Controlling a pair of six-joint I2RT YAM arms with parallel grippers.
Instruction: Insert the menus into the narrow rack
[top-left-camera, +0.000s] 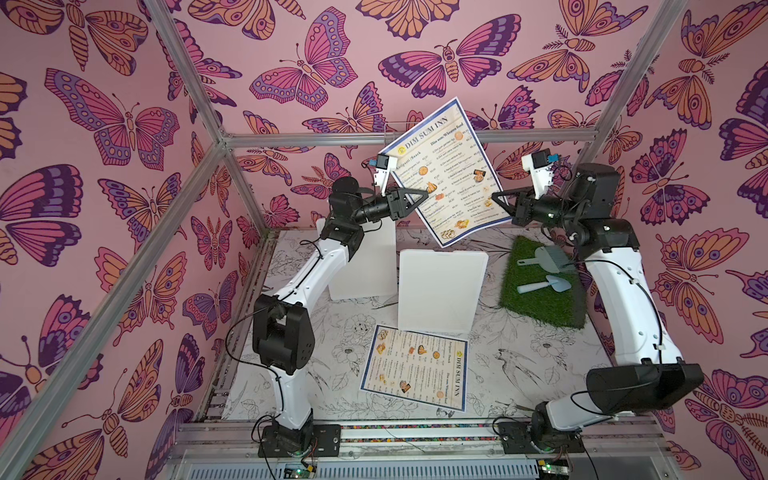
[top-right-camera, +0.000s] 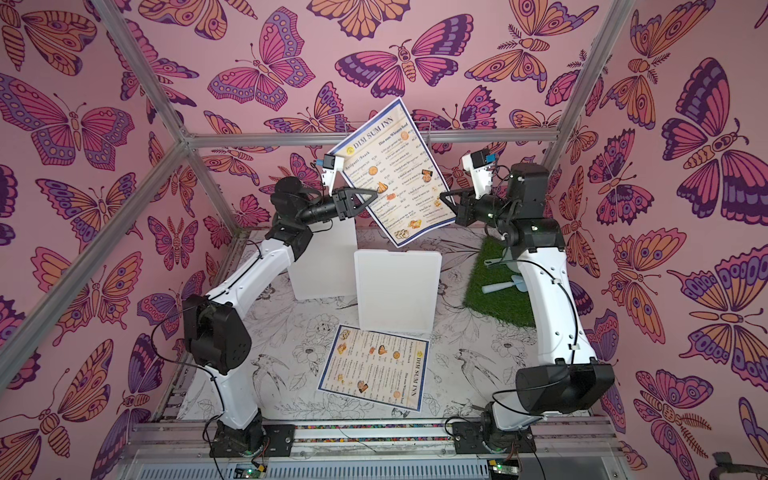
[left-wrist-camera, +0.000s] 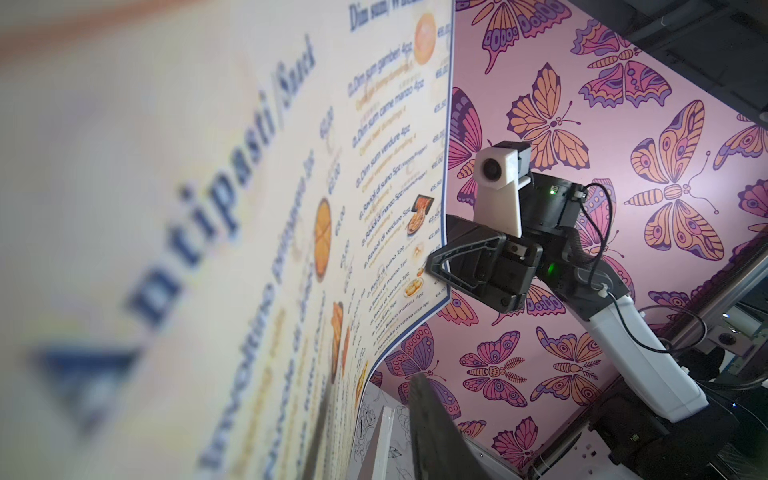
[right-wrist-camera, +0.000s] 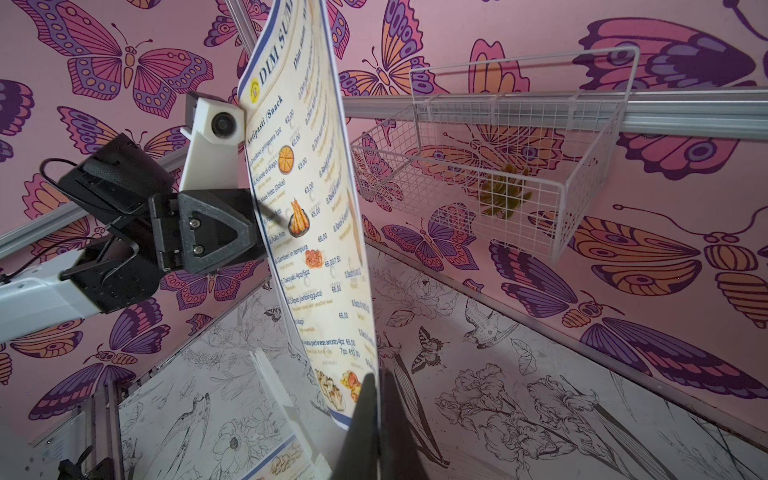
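Observation:
A cream menu (top-left-camera: 452, 180) with a blue border is held tilted in the air at the back, slightly bowed. My right gripper is shut on its lower right edge. At the opposite edge my left gripper stands partly open, one finger (left-wrist-camera: 440, 432) on either side of the sheet's edge. Below the raised menu, a white narrow rack (top-left-camera: 442, 292) stands upright on the table; its slot is hard to make out from above. A second menu (top-left-camera: 416, 368) lies flat in front of the rack.
Behind the left arm stands another white panel (top-left-camera: 364, 260). A green turf mat (top-left-camera: 520, 300) with two grey-blue scoops lies at the right. A white wire basket (right-wrist-camera: 512, 160) hangs on the back wall. Bare table (top-left-camera: 520, 368) shows right of the flat menu.

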